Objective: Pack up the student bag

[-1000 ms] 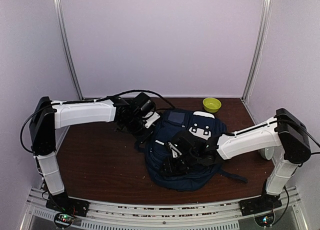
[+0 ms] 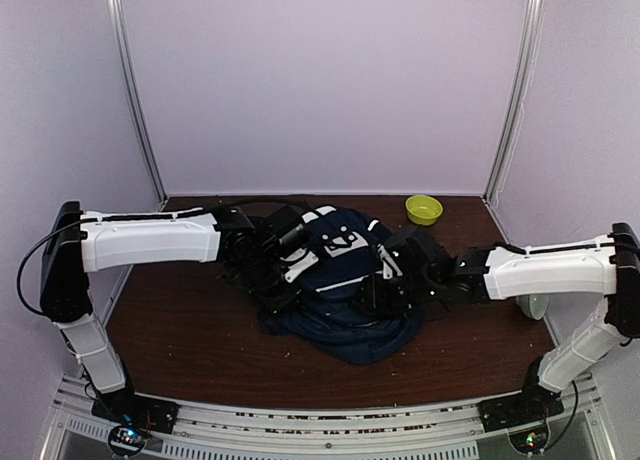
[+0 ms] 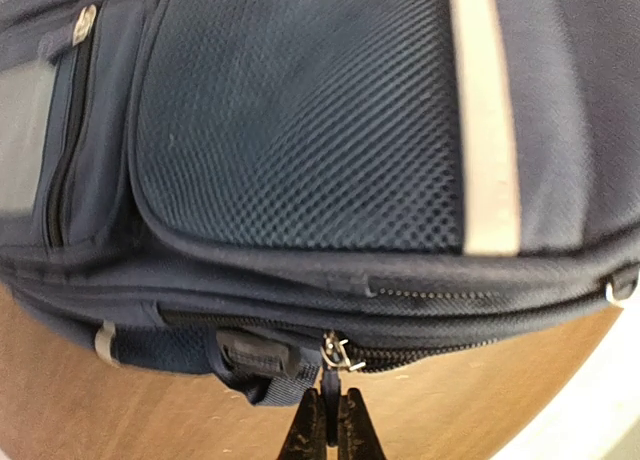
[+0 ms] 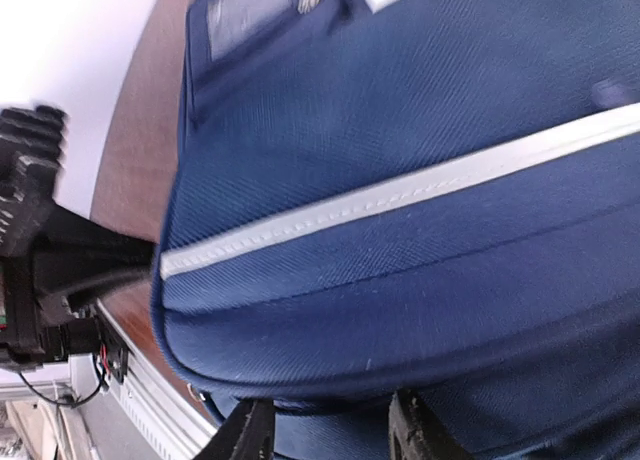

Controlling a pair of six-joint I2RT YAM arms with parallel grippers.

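Observation:
A navy backpack (image 2: 365,342) lies on the table between the arms, its lower end bulging toward the front edge. At its left side my left gripper is shut on the dark zipper pull (image 3: 331,388), whose metal slider sits on a zipper (image 3: 420,354) along the bag's edge. Part of that zipper track appears parted. My right gripper stands part open low over the bag, by a fold of navy fabric (image 4: 400,330). Whether cloth lies between its fingertips is unclear. The bag's middle is partly hidden by both grippers in the top view.
Behind the bag on the right stands a yellow-green bowl (image 2: 424,210). A pale round object (image 2: 533,305) is at the right edge, partly behind the right arm. Bare table (image 2: 180,320) shows at left and along the front.
The backpack has turned, its top end swinging left, and its lower end has shifted back slightly. My left gripper has come forward; my right gripper has moved right and back.

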